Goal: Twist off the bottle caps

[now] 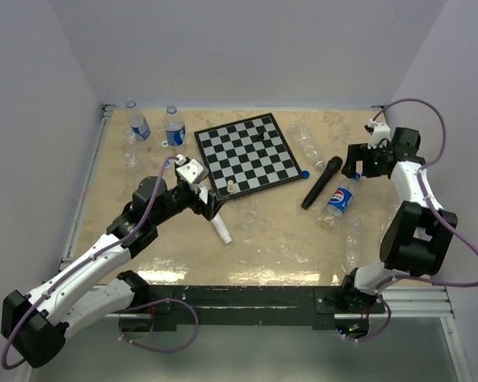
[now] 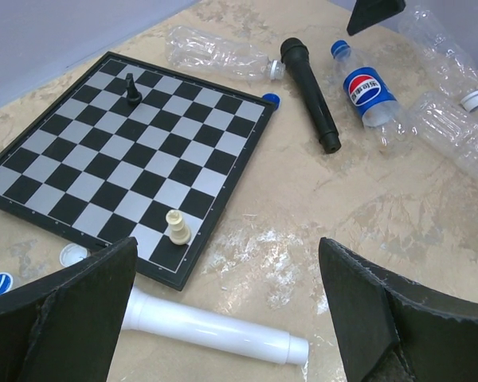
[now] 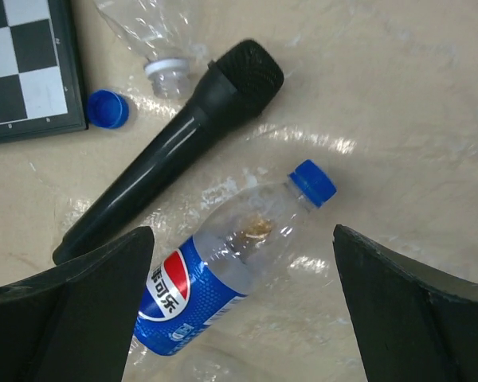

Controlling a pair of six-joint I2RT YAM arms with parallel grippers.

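A clear bottle with a Pepsi label (image 3: 191,290) lies on its side at the table's right, its blue cap (image 3: 312,184) on the neck. My right gripper stands open over this bottle, with the cap beyond its fingertips in the right wrist view. Beside the board's corner lies a loose blue cap (image 3: 107,109). My left gripper is open above the white tube (image 2: 215,328), nothing between its fingers. A clear bottle (image 2: 219,54) with a white cap (image 2: 276,70) rests behind the microphone (image 2: 311,94).
A chessboard (image 1: 247,153) with two pieces fills the back middle. Two upright bottles (image 1: 174,126) with blue labels stand at the back left. More clear bottles (image 2: 450,131) lie at the right. The front middle of the table is mostly clear.
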